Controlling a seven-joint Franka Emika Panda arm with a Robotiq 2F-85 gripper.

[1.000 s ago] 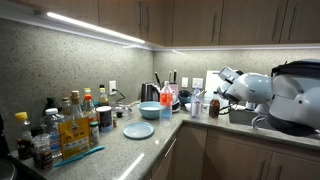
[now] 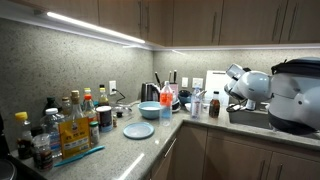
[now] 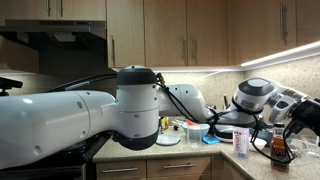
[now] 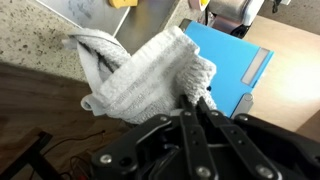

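Note:
A pale grey-white cloth [image 4: 160, 75] fills the middle of the wrist view, bunched and hanging in folds. My gripper is shut on one end of it; the black fingers reach in from the lower right. In exterior view 1 the gripper [image 2: 231, 98] is at the back counter, near a dark bottle [image 2: 214, 105], too small there to show the cloth clearly. The gripper end is at the right of exterior view 2, above an amber bottle [image 3: 281, 148], partly cut off by the frame edge.
A blue flat object [image 4: 222, 55] lies beyond the cloth in the wrist view. Along the left counter stand several bottles and jars, a light blue plate [image 2: 139, 130] and a blue bowl [image 2: 150, 110]. The front of the counter [image 2: 150, 150] has a long teal utensil on it.
The arm's end near the back counter has shifted a little to the right and away from the dark bottle in exterior view 1. The counter items have stayed put.

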